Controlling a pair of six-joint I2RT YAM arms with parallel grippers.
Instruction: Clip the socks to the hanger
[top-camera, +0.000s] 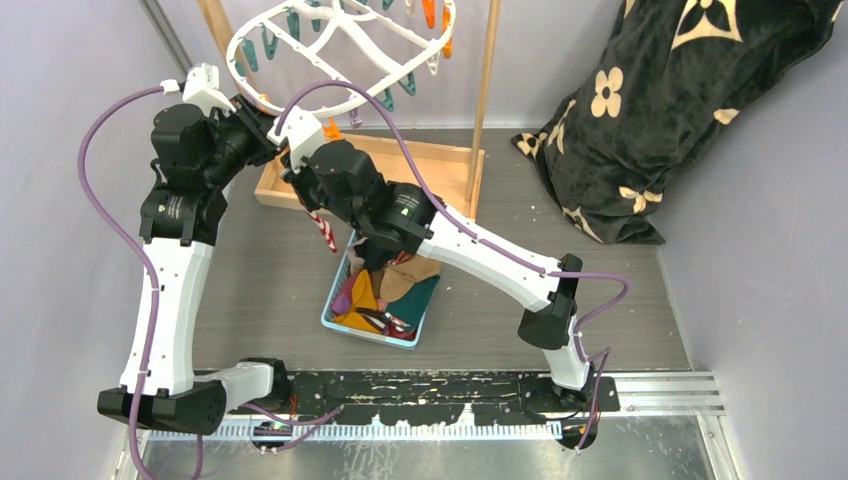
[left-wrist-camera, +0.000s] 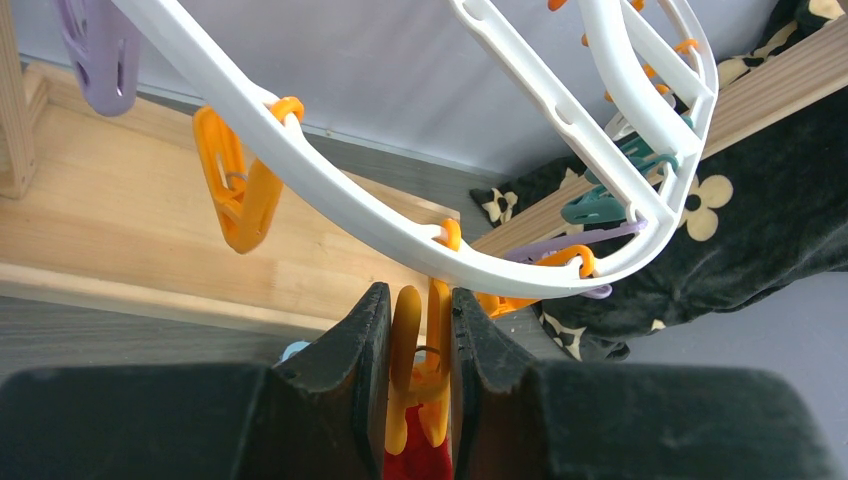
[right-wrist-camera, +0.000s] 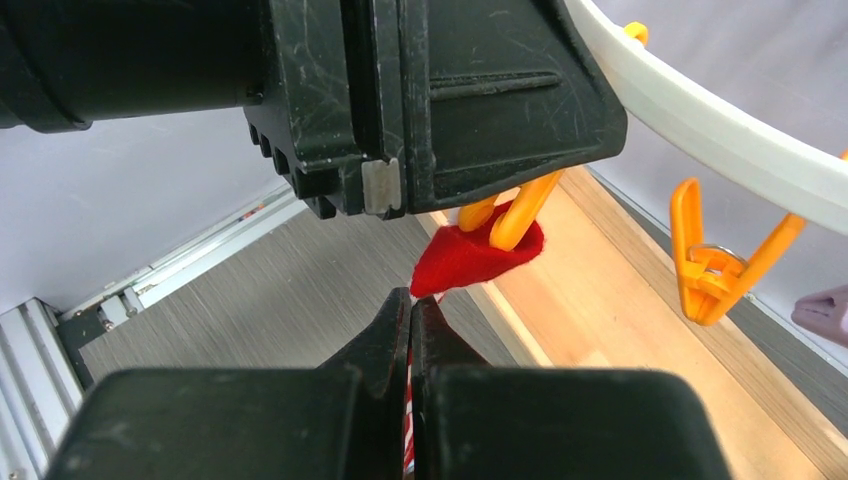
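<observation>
The white round hanger (top-camera: 343, 40) with coloured clips hangs at the top. My left gripper is shut on an orange clip (left-wrist-camera: 438, 310) hanging from its rim, with red sock fabric (left-wrist-camera: 418, 455) just below. In the right wrist view, my right gripper is shut on the red sock (right-wrist-camera: 472, 258), whose top reaches around the lower prongs of that orange clip (right-wrist-camera: 525, 208). In the top view, the red-and-white striped sock (top-camera: 325, 230) dangles beneath my right gripper.
A blue basket of socks (top-camera: 325, 316) sits on the floor below the arms. A wooden frame (top-camera: 480, 80) holds the hanger above a wooden base. A dark patterned cushion (top-camera: 665, 120) lies at the right.
</observation>
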